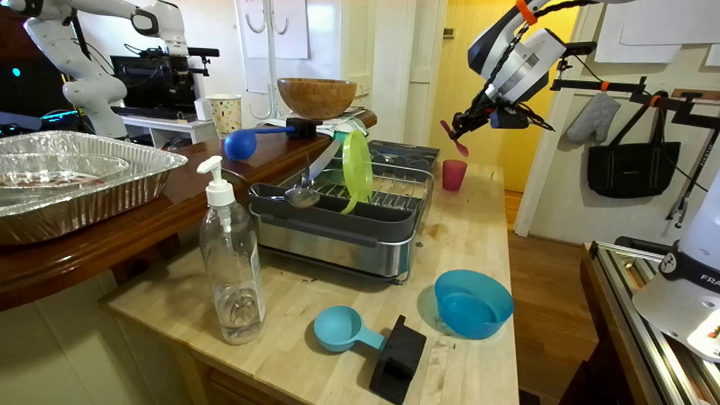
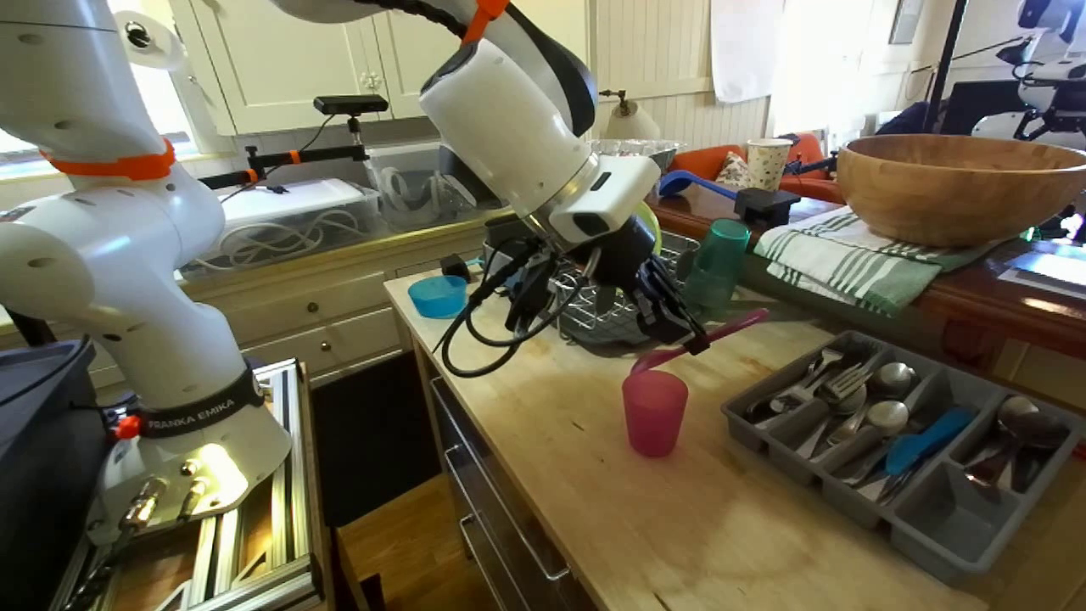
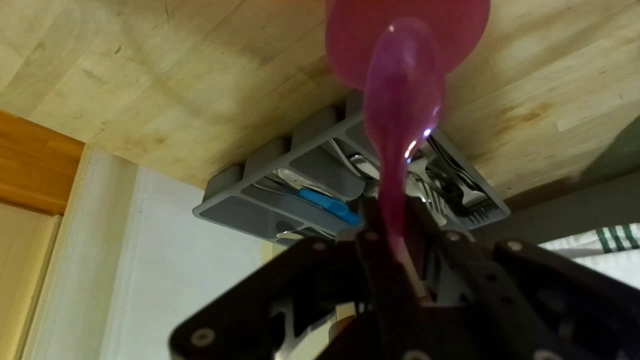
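Observation:
My gripper (image 2: 698, 341) is shut on a pink plastic spoon (image 2: 741, 325), gripped partway along its length. In the wrist view the spoon's bowl (image 3: 405, 81) points away from the fingers, in front of a pink cup (image 3: 471, 24). That cup (image 2: 654, 412) stands upright on the wooden counter, its opening upward. In exterior view 2 the spoon's lower end shows just over the cup's rim; whether it touches cannot be told. Exterior view 1 shows the spoon (image 1: 460, 148) tilted above the cup (image 1: 454, 175).
A grey cutlery tray (image 2: 977, 555) lies beside the cup, holding several utensils. A dish rack (image 1: 324, 233) and a green tumbler (image 2: 719, 260) stand farther along. Nearer exterior view 1 are a blue bowl (image 1: 473, 304) and a soap bottle (image 1: 231, 270). Counter around the cup is bare.

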